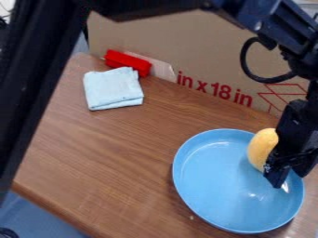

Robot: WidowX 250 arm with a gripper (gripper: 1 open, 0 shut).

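Observation:
A blue plate [224, 186] lies on the wooden table at the right. On its upper right part is a rounded yellow object [261, 147], partly hidden behind the black gripper [280, 169]. The gripper reaches down from the top right, low over the plate beside the yellow object. Whether its fingers are open or shut on anything is hard to tell, as they are dark and overlap.
A folded pale cloth [112, 89] and a red object [126, 61] lie at the back left of the table [99, 158]. A cardboard box [187, 51] stands behind. The middle and front left are clear.

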